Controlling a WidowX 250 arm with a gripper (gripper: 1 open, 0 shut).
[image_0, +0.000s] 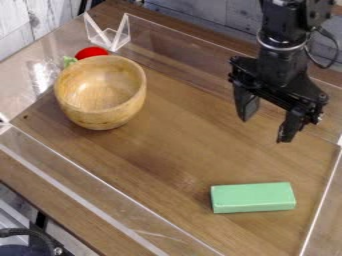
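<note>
My black gripper (270, 112) hangs over the right back part of the wooden table, open, with nothing seen between its fingers. A wooden bowl (100, 92) sits at the left, with a small red object with a green tip (94, 54) just behind it, partly hidden by the bowl. A mint green block (253, 197) lies flat at the front right, well in front of the gripper.
A clear V-shaped plastic piece (110, 32) stands at the back left, beside the red object. The middle of the table (181, 140) is clear. A pale edge runs along the front left of the table, with dark cables beyond it.
</note>
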